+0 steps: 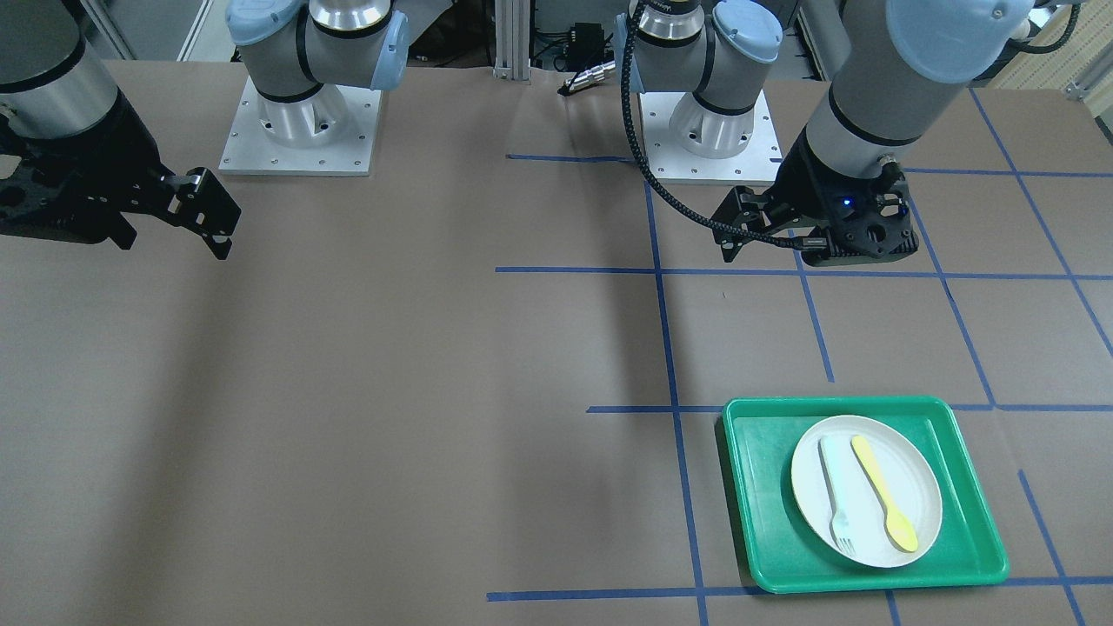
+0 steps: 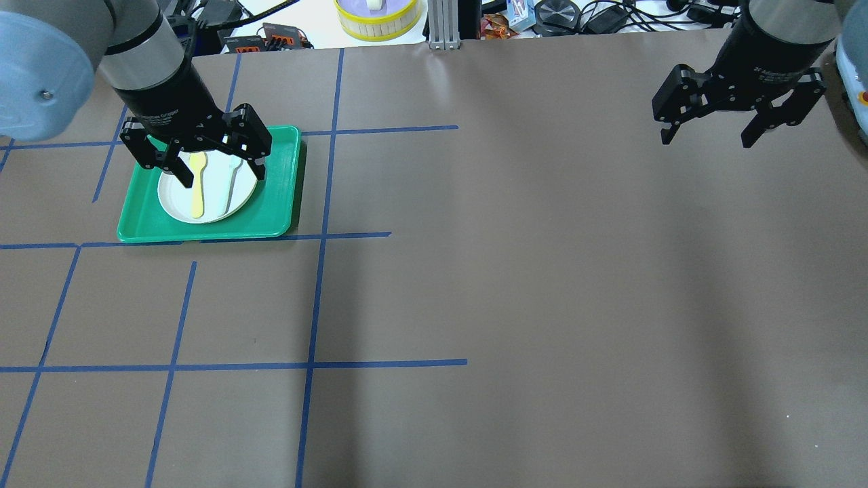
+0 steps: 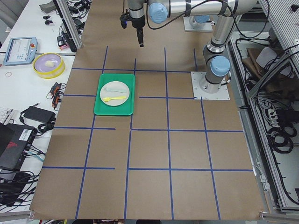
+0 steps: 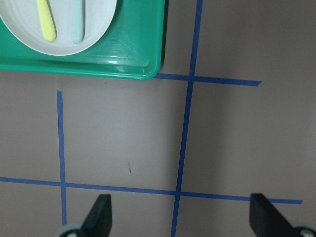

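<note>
A green tray (image 1: 762,490) (image 3: 100,109) (image 2: 277,187) (image 4: 140,44) rests on the taped table, holding a white plate (image 1: 903,459) (image 4: 101,19). On the plate lie a yellow spoon (image 1: 882,490) (image 2: 198,187) and a pale blue fork (image 1: 834,490) (image 4: 77,22), side by side. My gripper (image 2: 218,177) hangs above the table, behind the tray in the front view, fingers wide open with nothing between them.
A second arm's gripper (image 2: 706,138) hangs over the other part of the table. Robot bases (image 1: 303,156) stand along an edge. The broad middle of the table is clear. A yellow container (image 3: 49,72) sits on a side table.
</note>
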